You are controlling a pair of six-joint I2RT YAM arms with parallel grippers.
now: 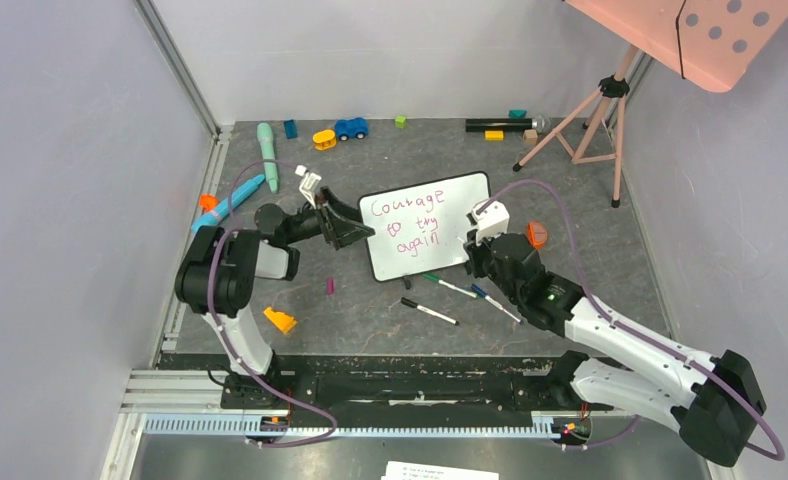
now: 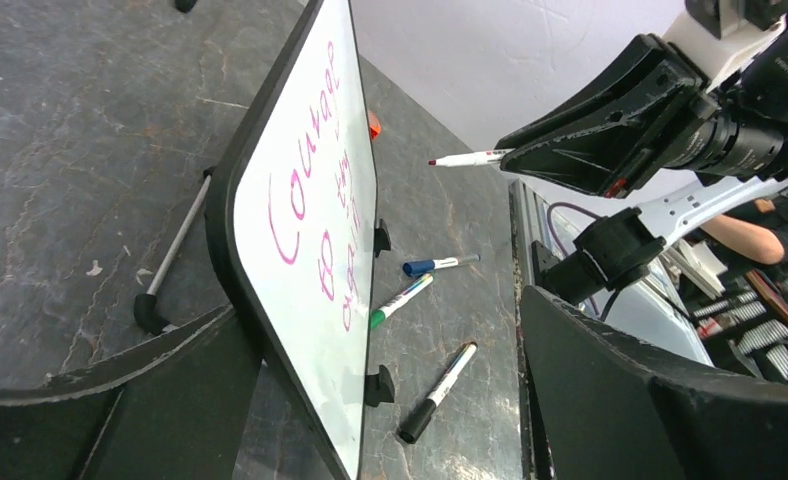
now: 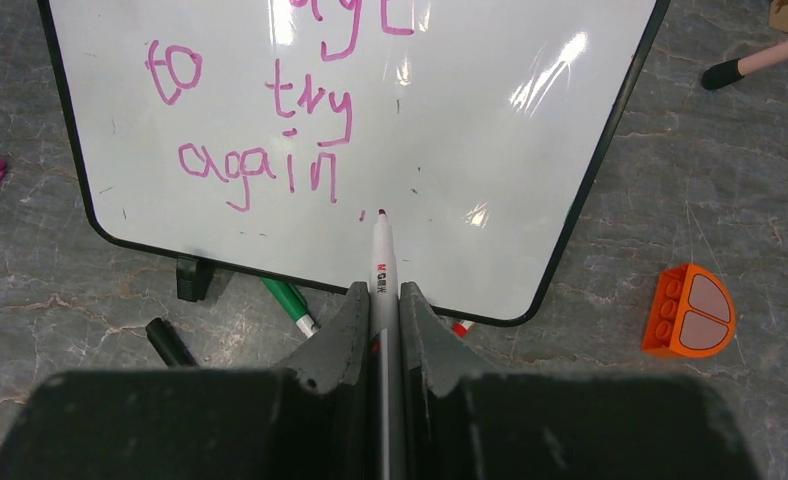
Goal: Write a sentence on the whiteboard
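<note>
The whiteboard stands in the middle of the table, pink handwriting on it reading "Courage to try again" with small marks after "again". My left gripper is open at the board's left edge, which lies between its fingers in the left wrist view. My right gripper is shut on a red-tipped white marker, held at the board's lower right, tip pointing toward the surface right of "again"; in the left wrist view the tip appears apart from the board.
Black, green and blue markers lie in front of the board. An orange toy lies to its right. A tripod stands back right; several toys line the back and left.
</note>
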